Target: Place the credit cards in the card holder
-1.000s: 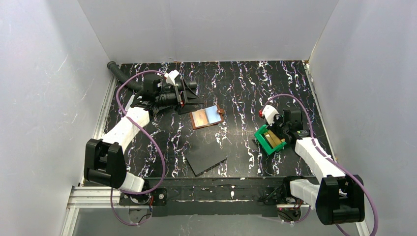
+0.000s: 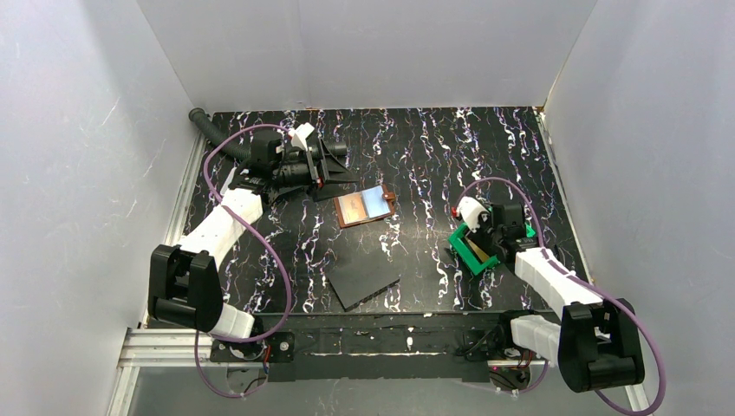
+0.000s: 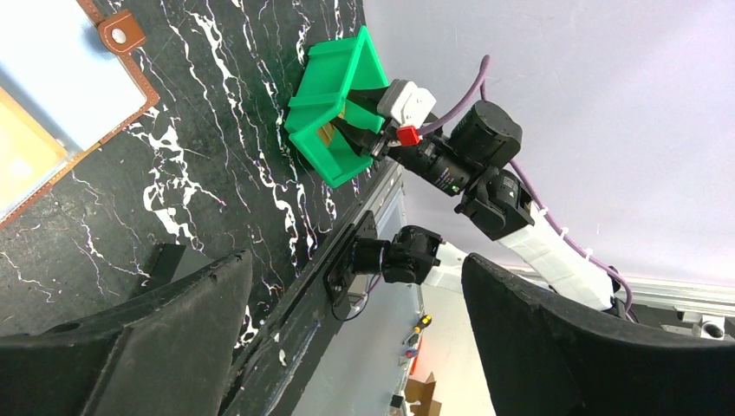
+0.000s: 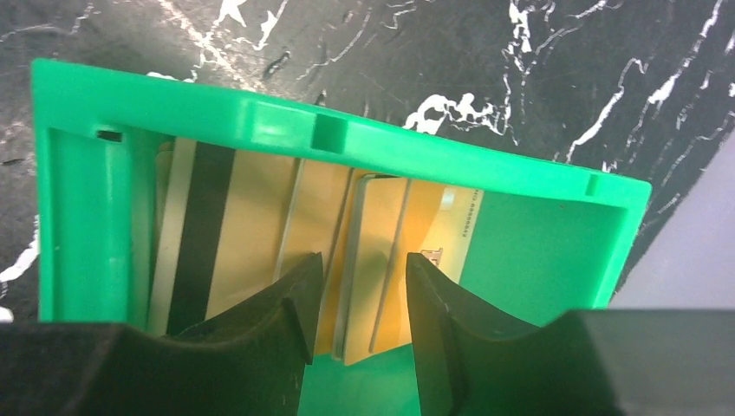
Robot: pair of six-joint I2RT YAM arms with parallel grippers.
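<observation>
Open on the table, the brown card holder (image 2: 365,206) shows a tan card on its left side and a light blue one on its right; part of it fills the left wrist view's upper left. Just above and left of it, my left gripper (image 2: 354,185) hangs with its fingers apart and nothing between them. Several gold-coloured cards (image 4: 251,225) lean in the green box (image 4: 199,102). My right gripper is open over that box, fingertips on either side of some of the cards. Whether the fingers touch the cards I cannot tell.
A dark flat slab (image 2: 364,279) lies on the table in front of the card holder. A black hose (image 2: 208,126) runs along the back left. Clear table lies between the holder and the green box (image 2: 464,250).
My right gripper has moved slightly left and down, further over the green box, hiding more of it. The left arm looks still, and the card holder has not moved.
</observation>
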